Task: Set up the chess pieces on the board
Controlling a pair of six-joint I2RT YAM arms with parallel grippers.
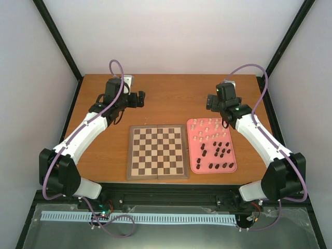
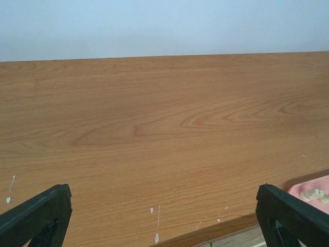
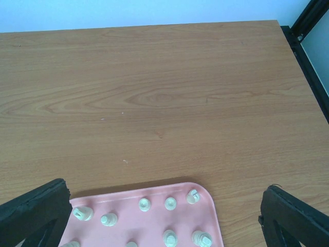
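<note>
An empty chessboard [image 1: 157, 151] of light and dark wooden squares lies at the table's front, left of a pink tray [image 1: 211, 171]. White pieces [image 1: 209, 129] stand in the tray's back half and black pieces [image 1: 215, 151] in its front half. In the left wrist view, my left gripper is wide open over bare wood; only a corner of the pink tray [image 2: 323, 201] shows at the right. My right gripper is also wide open, and between its spread fingers the right wrist view shows the tray's back edge and several white pieces [image 3: 170, 204].
Bare wooden table [image 1: 171, 98] stretches across the back and between the two arms. A wall stands behind the table, with black frame bars [image 1: 59, 39] at the sides. The board and the tray lie close side by side.
</note>
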